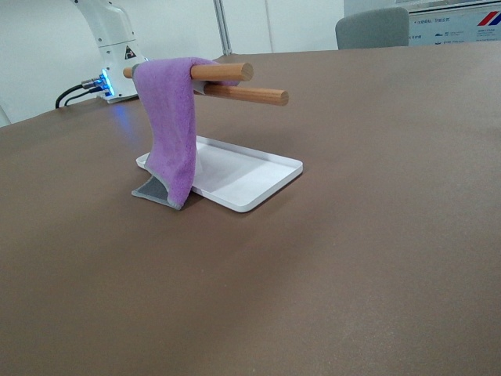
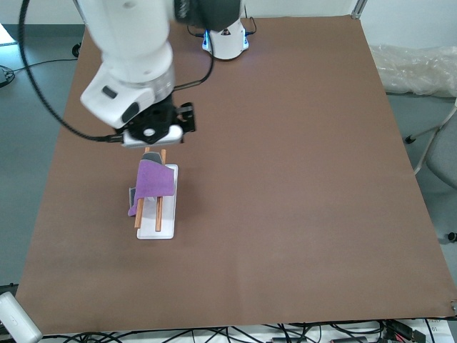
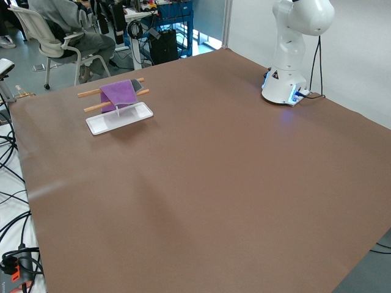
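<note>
A purple cloth with grey patches (image 2: 153, 179) (image 1: 168, 117) (image 3: 119, 93) hangs draped over two wooden rods (image 2: 158, 214) (image 1: 258, 95) (image 3: 91, 107) above a white tray (image 2: 168, 227) (image 1: 254, 176) (image 3: 113, 122). In the left view my gripper (image 2: 184, 118) is high in the frame, above the rack; whether its fingers are open or shut cannot be seen clearly. The top view does not show the gripper.
The brown table (image 2: 285, 179) is clear around the rack. My white robot base (image 2: 225, 43) (image 3: 284, 85) with cables stands at the far edge. Chairs and cables lie beyond the table's edges.
</note>
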